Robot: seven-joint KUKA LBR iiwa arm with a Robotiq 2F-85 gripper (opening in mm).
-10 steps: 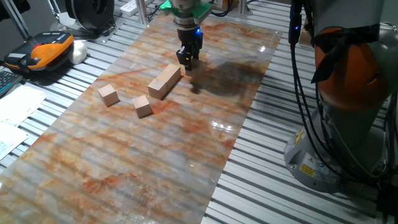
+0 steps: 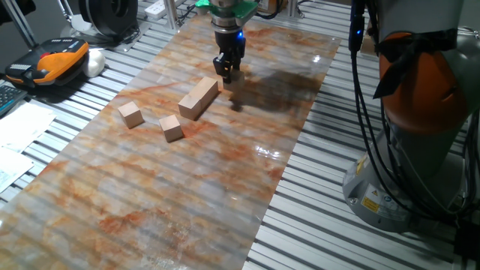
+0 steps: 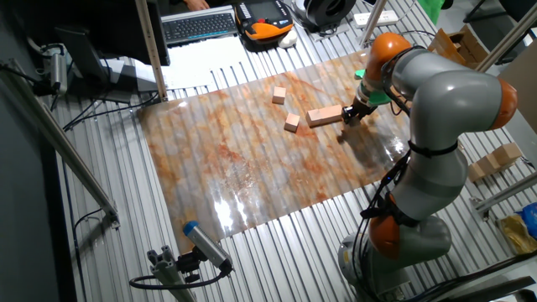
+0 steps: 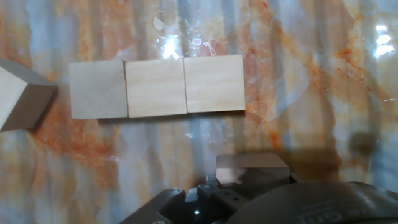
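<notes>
Three pale wooden blocks (image 4: 157, 88) form a straight touching row in the wrist view, reading as one long bar (image 2: 199, 98) in exterior view 1. Just beyond the row's far end is my gripper (image 2: 229, 73), low over the table and pointing down. Another wooden block (image 4: 252, 169) is at its fingertips, partly covered by the black gripper parts in the wrist view. Whether the fingers press on this block is not clear. Two loose cubes lie apart from the row: one nearer (image 2: 171, 128), the other (image 2: 130, 115) toward the table's left edge.
The marbled sheet (image 2: 150, 202) is bare across its near half. An orange-and-black device (image 2: 56, 64) and papers (image 2: 22, 135) lie beyond its left edge. The robot's base (image 2: 390, 195) stands off to the right. More wooden blocks (image 3: 495, 162) sit outside the sheet.
My gripper has shifted slightly right and up in exterior view 1, and more of the block beneath it shows. The row and both loose cubes have stayed put.
</notes>
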